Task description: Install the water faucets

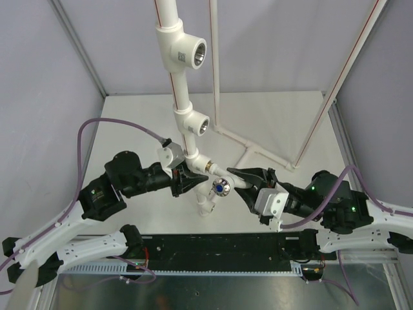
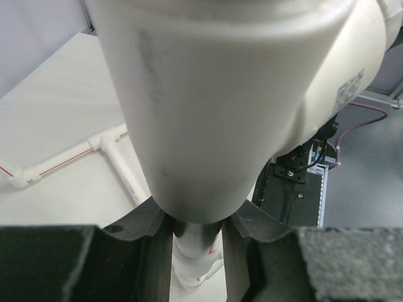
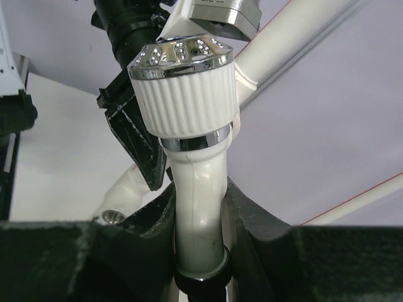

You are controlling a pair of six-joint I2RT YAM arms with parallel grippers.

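Note:
A white faucet (image 1: 221, 186), its knob showing a blue centre, joins the third side socket (image 1: 201, 161) from the top on the upright white pipe; some brass thread shows at the joint. My right gripper (image 1: 240, 178) is shut on the faucet's body. In the right wrist view the ribbed white knob (image 3: 184, 97) with chrome rings stands above the fingers, which clasp the smooth white body (image 3: 200, 201). From the left, my left gripper (image 1: 188, 177) is shut on the upright pipe. The left wrist view shows that pipe (image 2: 195, 107) large, filling the middle and hiding much behind it.
Two empty metal-lined sockets, the upper one (image 1: 190, 51) and the middle one (image 1: 197, 123), face right on the pipe. Thinner white pipes (image 1: 258, 148) form a base on the white board (image 1: 135, 123). Both grippers are close together around the third joint from the top.

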